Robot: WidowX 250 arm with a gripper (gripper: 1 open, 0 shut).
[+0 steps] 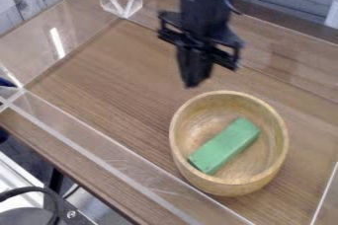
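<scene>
A green block (224,145) lies tilted diagonally inside a round wooden bowl (271,155) at the lower right. The dark gripper (197,54) is raised behind the bowl, toward the top middle, clear of both bowl and block. It is blurred, so whether its fingers are open or shut cannot be made out.
The wooden tabletop (93,91) is mostly clear left of the bowl and around the back. A clear plastic piece (122,0) sits at the far back left. Clear edging runs along the table's front left, with dark cables at the lower left corner.
</scene>
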